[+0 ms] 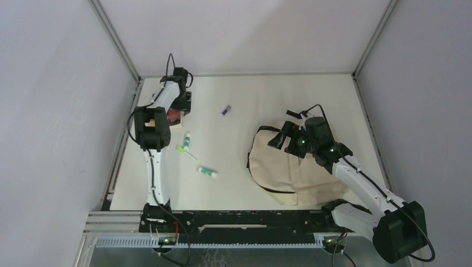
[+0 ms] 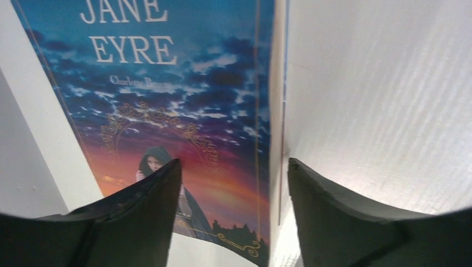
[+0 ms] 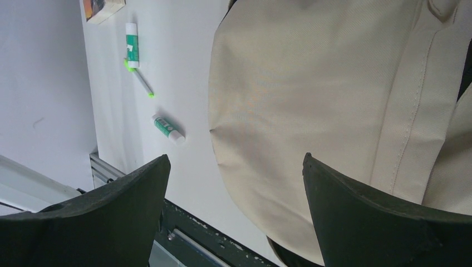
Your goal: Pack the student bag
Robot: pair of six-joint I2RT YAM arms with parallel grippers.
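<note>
The Jane Eyre book (image 2: 217, 100) lies flat at the table's far left. My left gripper is low over its right edge, part open, one finger over the cover and the other beside the spine or page edge. The beige bag (image 1: 275, 167) lies at the front right, under my open right gripper, which holds nothing. A glue stick (image 1: 186, 141), another glue stick (image 1: 207, 172), a green pen (image 1: 188, 154) and a small purple item (image 1: 226, 110) lie in the middle left.
White walls bound the table (image 1: 234, 94) on the left, back and right. The back middle of the table is mostly clear.
</note>
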